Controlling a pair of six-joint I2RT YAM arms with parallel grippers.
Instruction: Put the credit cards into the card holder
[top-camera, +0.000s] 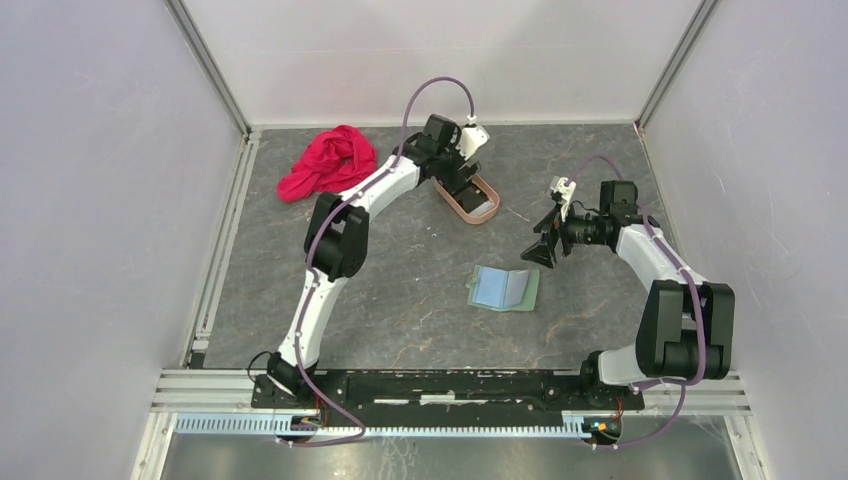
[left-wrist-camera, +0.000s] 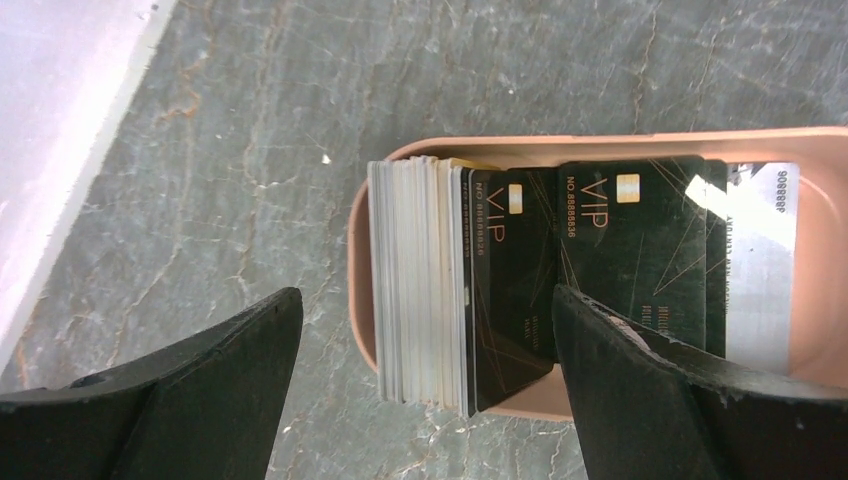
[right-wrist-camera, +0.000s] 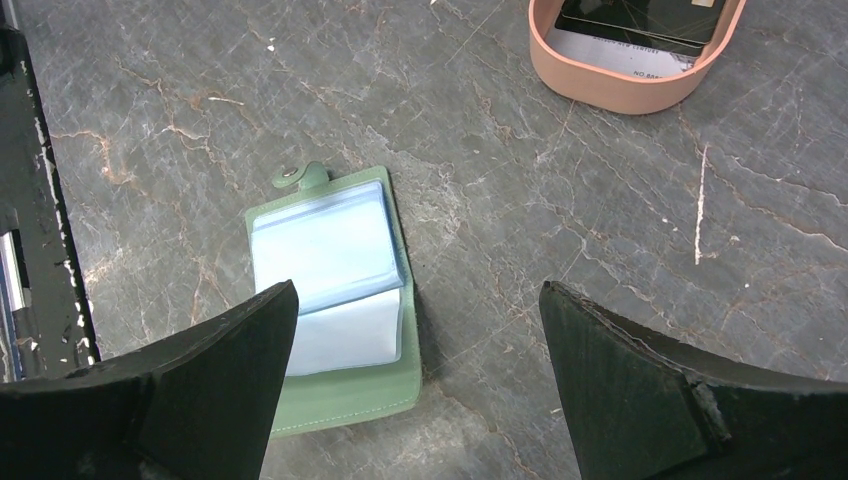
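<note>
A pink tray (left-wrist-camera: 815, 250) stands at the back, holding a stack of card edges (left-wrist-camera: 420, 280) and black VIP cards (left-wrist-camera: 630, 240) over a white card. My left gripper is open above the tray's stacked end, its fingers either side of that stack. The green card holder (right-wrist-camera: 340, 400) with pale clear sleeves lies open at front centre. My right gripper is open above the table, right of the holder, nothing between its fingers.
A red cloth (top-camera: 325, 165) lies at the back left, beside the left arm. White walls bound the grey table (top-camera: 390, 300). The middle and front left of the table are clear.
</note>
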